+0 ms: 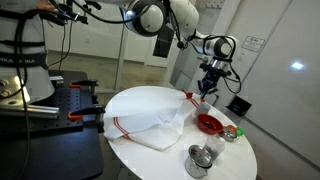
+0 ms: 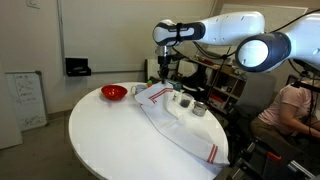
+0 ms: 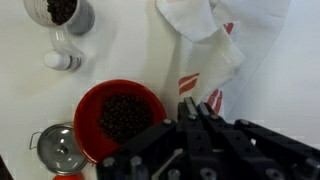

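Observation:
A white cloth with red stripes (image 1: 150,128) lies spread over the table, its far end drawn up towards my gripper. In the wrist view, folds of the striped cloth (image 3: 215,65) rise to the dark fingertips. My gripper is shut there on the edge of the cloth, though the fingers partly hide the pinched bit. From the other side, the raised end of the cloth (image 2: 156,94) shows just under my gripper (image 2: 164,80). The rest of the cloth slopes down and lies loosely crumpled on the table.
Beside the gripper stands a red bowl (image 3: 122,118) of dark beans. A clear cup of beans (image 3: 65,12), a white-capped bottle (image 3: 58,60) and a metal lid (image 3: 60,148) are close by. Metal pots (image 1: 199,160) stand near the table edge. Bare table (image 2: 110,135) lies to one side.

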